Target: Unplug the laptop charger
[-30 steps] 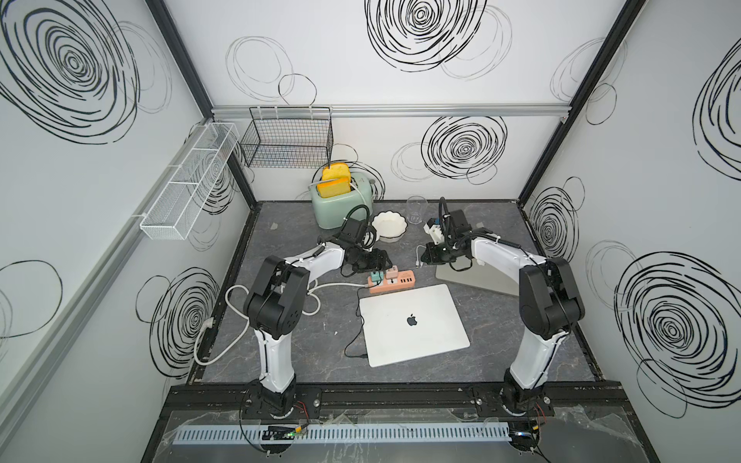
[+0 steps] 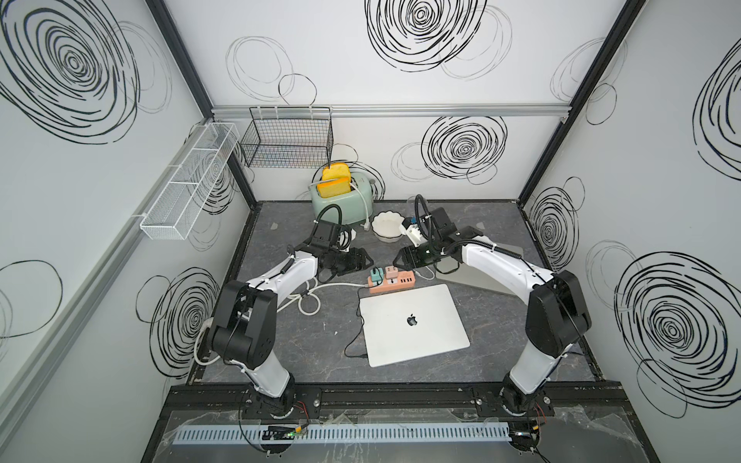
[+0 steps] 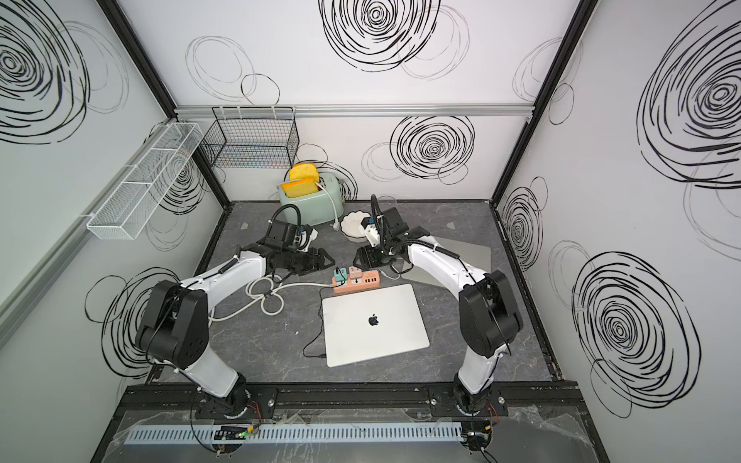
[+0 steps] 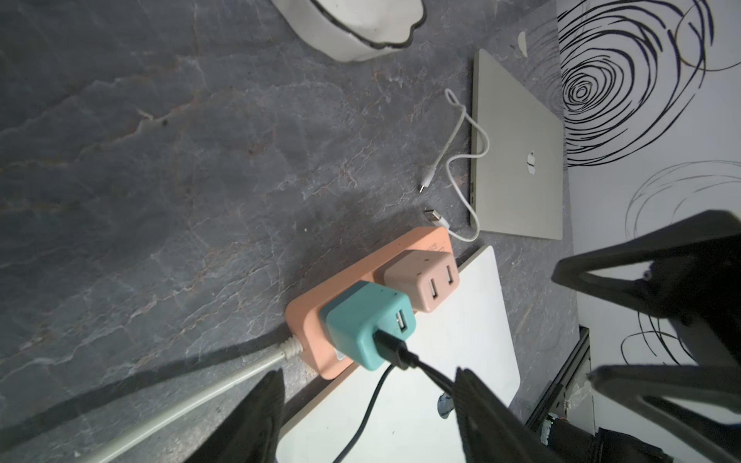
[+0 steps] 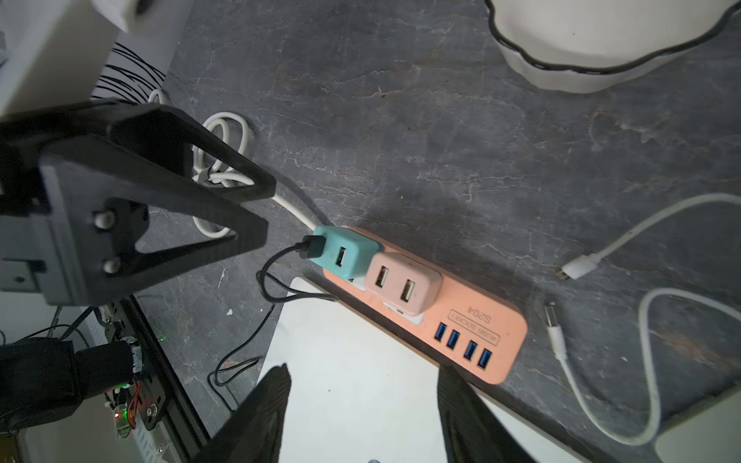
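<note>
A teal charger block point(image 5: 349, 250) sits in the orange power strip point(image 5: 482, 324), with a black cable plug point(image 4: 392, 349) in its face. Beside it a pink charger block point(image 4: 423, 279) is seated in the same strip. The white laptop point(image 2: 414, 325) lies shut in front of the strip, and the black cable point(image 2: 356, 336) runs along its left side. Over the table just left of the strip hangs my left gripper point(image 2: 364, 264), open and empty. My right gripper point(image 2: 403, 261), also open with nothing between its fingers, hovers above and behind the strip's right part.
A scalloped white bowl point(image 2: 388, 224) and a green toaster point(image 2: 343, 203) stand behind. A loose white cable point(image 5: 648, 362) lies right of the strip, near a grey laptop point(image 4: 518, 146). The strip's white cord point(image 3: 297, 285) loops off to the left.
My left gripper has moved left, away from above the teal block. The right gripper has come left toward the strip. Strip, blocks and white laptop have not moved.
</note>
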